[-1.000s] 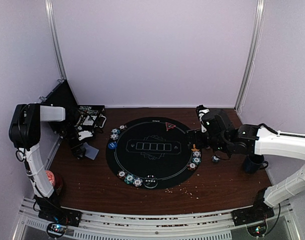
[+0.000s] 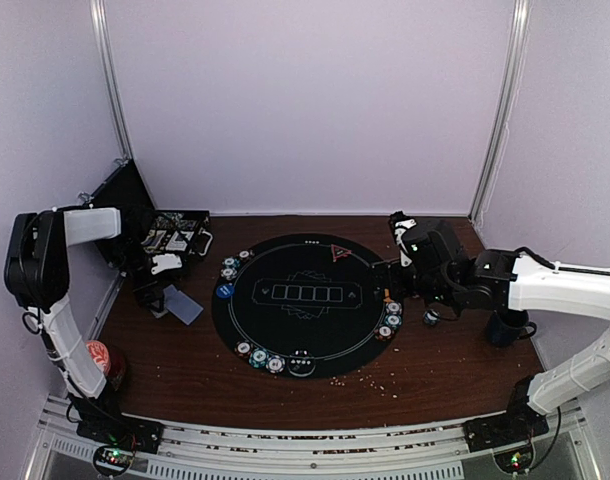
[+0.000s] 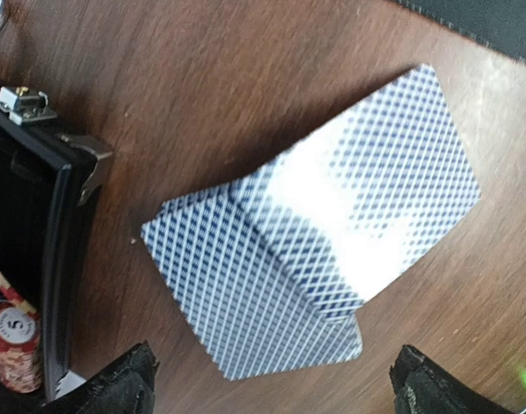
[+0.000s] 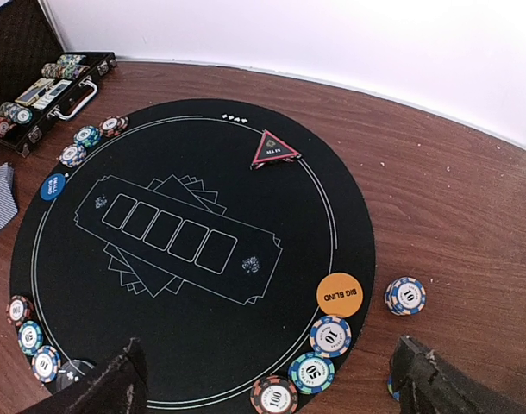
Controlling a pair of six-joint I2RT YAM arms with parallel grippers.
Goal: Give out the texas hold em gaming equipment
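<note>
Two blue-and-white patterned stacks of playing cards (image 3: 272,250) lie face down on the brown table, one overlapping the other, left of the round black poker mat (image 2: 305,262). Above them hangs my left gripper, open and empty. Over the mat's right side my right gripper is open, nothing between its fingers. An orange big blind button (image 4: 340,295) sits at the mat's right edge, with chips (image 4: 311,373) in a row below it. A blue small blind button (image 4: 53,186) and a red-edged triangle marker (image 4: 273,150) rest on the mat.
The open chip case (image 2: 180,235) stands at the back left, close beside the cards. A loose chip stack (image 4: 405,296) and a dark mug (image 2: 507,327) are right of the mat. Small crumbs are scattered at the front; the back right table is clear.
My left arm has shifted left and slightly toward the front, and more of the cards shows beside it. The right arm stays almost still.
</note>
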